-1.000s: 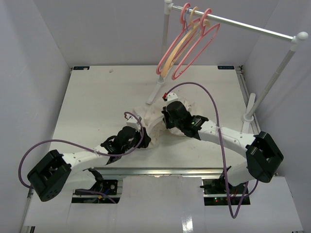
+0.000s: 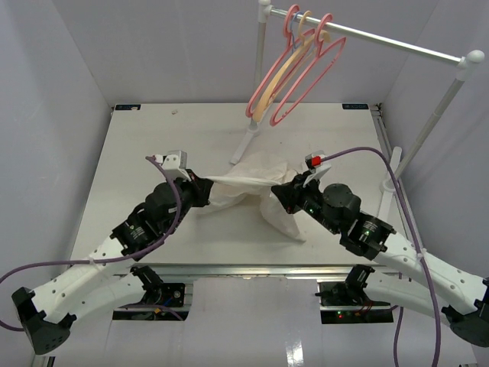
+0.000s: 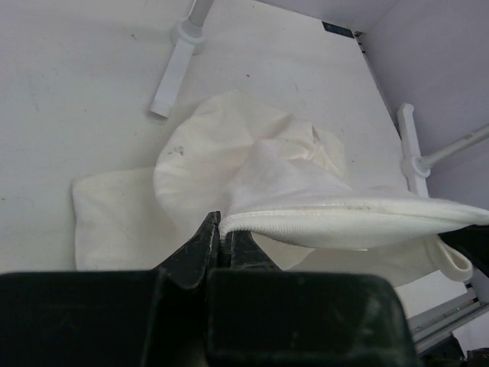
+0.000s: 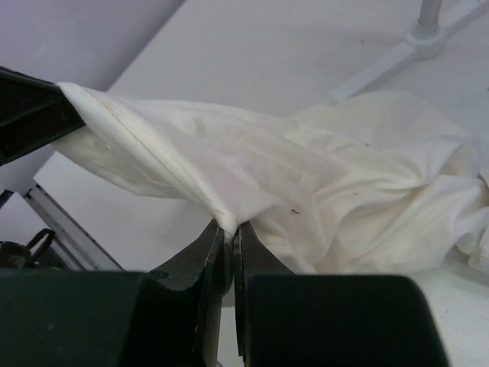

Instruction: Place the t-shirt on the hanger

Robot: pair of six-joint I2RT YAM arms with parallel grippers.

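Note:
The white T-shirt (image 2: 267, 210) is stretched between my two grippers above the table, with its lower part bunched on the surface. My left gripper (image 2: 200, 186) is shut on an edge of the cloth; in the left wrist view a ribbed hem runs from its fingertips toward the other side. My right gripper (image 2: 284, 191) is shut on the shirt too, with a gathered fold between its fingers in the right wrist view. Pink and wooden hangers (image 2: 263, 95) hang on the rack above and behind the shirt.
The white rack rail (image 2: 382, 40) spans the back right, with feet (image 2: 243, 145) on the table behind and right of the shirt. The table's left part (image 2: 134, 153) is clear. Purple cables loop over both arms.
Both grippers have risen and moved apart, the left to the left and the right to the right, pulling the held edge of the shirt taut between them.

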